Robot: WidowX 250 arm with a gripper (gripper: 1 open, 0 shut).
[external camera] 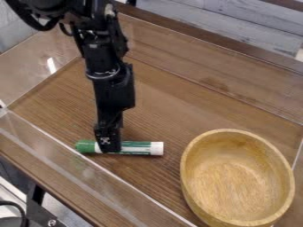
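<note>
The black robot arm comes down from the top left, its gripper (106,140) low over a green and white marker-like tube (140,148) lying on the wooden table near the front. The gripper is open, its tips at or just above the tube's middle; whether they touch it cannot be told.
A round light wooden bowl (236,151) stands at the right front. The table (201,89) is bare behind the tube and bowl. A clear edge or rail runs along the front left, and white planks line the back right.
</note>
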